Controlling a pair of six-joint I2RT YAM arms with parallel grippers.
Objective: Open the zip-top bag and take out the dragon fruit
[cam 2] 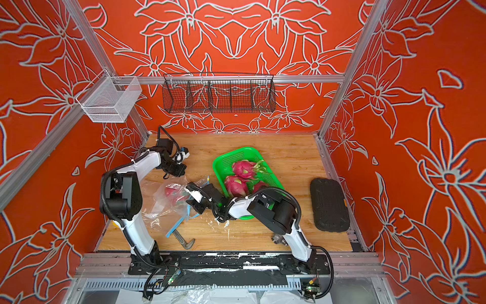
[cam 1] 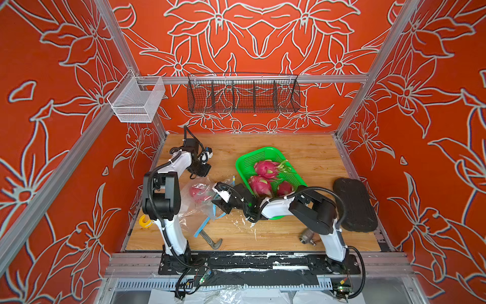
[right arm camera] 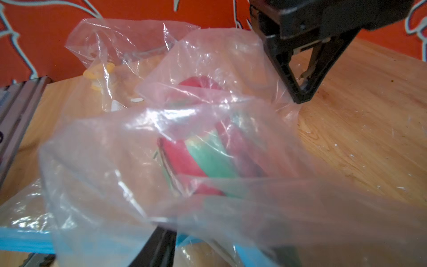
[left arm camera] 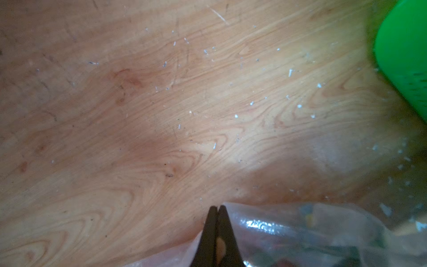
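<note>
A clear zip top bag (cam 1: 189, 210) with blue zip strips lies on the left of the table, and a dragon fruit (right arm camera: 202, 164) shows pink and green through its film. At the bag's far edge my left gripper is shut, with bag film right beside its fingertips; whether any film is pinched cannot be told. My right gripper (cam 1: 215, 205) is open at the zip side of the bag. In the right wrist view one dark finger (right arm camera: 158, 249) shows under a fold of film, and the other is hidden behind it.
To the right stands a green basket (cam 1: 245, 164) with several dragon fruits, partly behind my right arm. A hammer (cam 1: 211, 241) lies near the front edge, yellow tape (cam 1: 144, 221) at the left, a black case (cam 1: 355, 204) far right. The back of the table is clear.
</note>
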